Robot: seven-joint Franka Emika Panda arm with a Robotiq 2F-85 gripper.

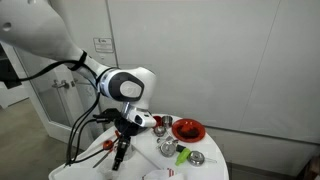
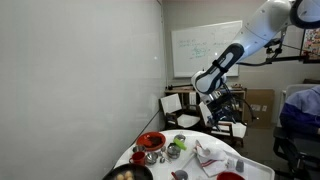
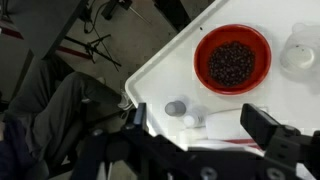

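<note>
In the wrist view my gripper stands open, its two dark fingers far apart with nothing held between them. Below and beyond the gap sit a small grey-topped item point(image 3: 175, 108) and a small white one point(image 3: 196, 116), close together on the white table point(image 3: 165, 70). A white cloth-like piece point(image 3: 235, 124) lies just right of them, partly behind the right finger. Farther out is a red bowl point(image 3: 232, 60) of dark beans. From exterior view 1, the gripper point(image 1: 120, 158) points down over the table's left part, and the arm hides much behind it.
A clear cup point(image 3: 300, 50) stands right of the bean bowl. Toward the wall are a red bowl point(image 1: 188, 130), a metal pot point(image 1: 168, 148), a green item point(image 1: 182, 157) and a metal lid point(image 1: 196, 158). A dark pan point(image 2: 130, 174) holds food. Someone's legs point(image 3: 65, 105) are beyond the table edge.
</note>
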